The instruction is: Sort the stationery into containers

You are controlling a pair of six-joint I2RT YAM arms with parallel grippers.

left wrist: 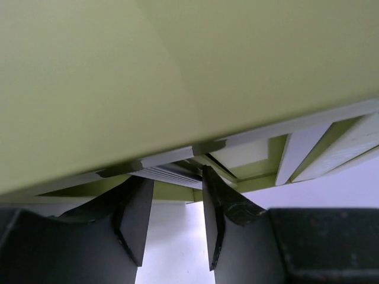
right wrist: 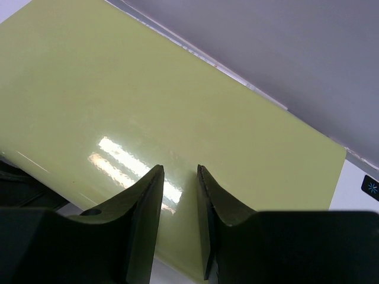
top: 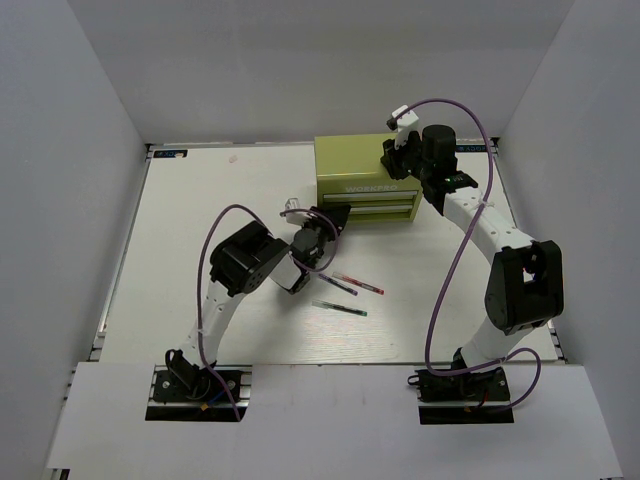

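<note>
A green WORKPRO box (top: 355,160) with slotted drawer fronts stands at the back centre. My left gripper is open at its front, just under a green edge and facing the drawer fronts (left wrist: 249,163), with nothing visible between its fingers. My right gripper is over the box's glossy top (right wrist: 89,89), fingers apart and empty. Three pens lie on the table before the box: a purple one (top: 336,284), a red one (top: 359,283) and a dark green one (top: 339,308).
The white table (top: 180,250) is clear on the left and at the front. Grey walls bound it at the back and sides. Both arms flank the pens.
</note>
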